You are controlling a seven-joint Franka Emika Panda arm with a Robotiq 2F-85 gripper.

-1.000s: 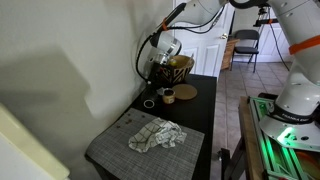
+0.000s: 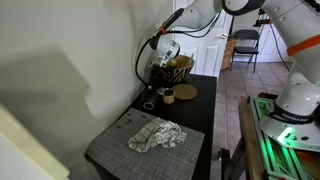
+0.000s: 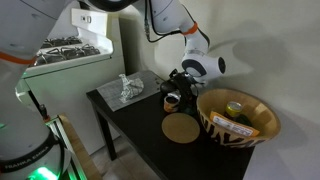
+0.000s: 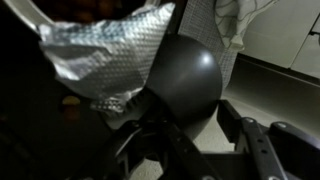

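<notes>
My gripper (image 2: 158, 76) is at the far end of the dark table, low beside the wicker basket and the small cups. In the wrist view, a smooth black rounded object (image 4: 195, 75) lies right at my dark fingers (image 4: 232, 122); whether they touch it cannot be made out. A crumpled silver packet (image 4: 105, 55) shows beside that object. In exterior view 2 the gripper (image 3: 178, 80) is behind an orange-brown cup (image 3: 171, 103), its fingertips mostly hidden. The fingers stand partly apart.
A round wooden board (image 3: 181, 127) lies in front of the cup. The wicker basket (image 3: 217, 126) holds several items, close to the arm. A crumpled cloth (image 2: 158, 133) rests on the grey mat (image 2: 120, 155). The dark table's near part (image 3: 165, 153) is clear.
The arm's white wrist has shifted slightly at the basket. The cups, board and cloth have stayed in place.
</notes>
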